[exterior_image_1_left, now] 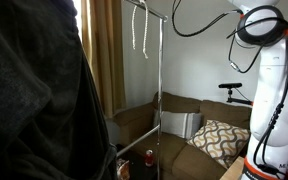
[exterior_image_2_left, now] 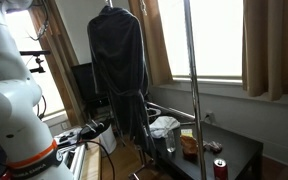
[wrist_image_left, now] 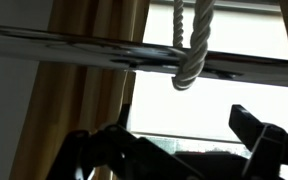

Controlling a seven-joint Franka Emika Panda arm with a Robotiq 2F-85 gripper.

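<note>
In the wrist view my gripper is open, its black fingers point(wrist_image_left: 246, 125) wide apart with only the bright window behind the gap. Above them, a white rope point(wrist_image_left: 196, 45) loops over a shiny metal rail point(wrist_image_left: 84, 47), apart from the fingers. Exterior view 1 shows the rope point(exterior_image_1_left: 146, 32) dangling from the top of the rack. A dark robe point(exterior_image_2_left: 119, 60) hangs full length in exterior view 2; the same robe point(exterior_image_1_left: 44, 100) fills the left of exterior view 1. Neither exterior view shows the gripper.
The rack's upright pole point(exterior_image_1_left: 160, 90) stands before a brown sofa with a patterned pillow point(exterior_image_1_left: 220, 138). On a low dark table point(exterior_image_2_left: 229, 145) are a red can point(exterior_image_2_left: 220, 168) and a brown container point(exterior_image_2_left: 190, 146). Curtains point(wrist_image_left: 74, 95) flank the window.
</note>
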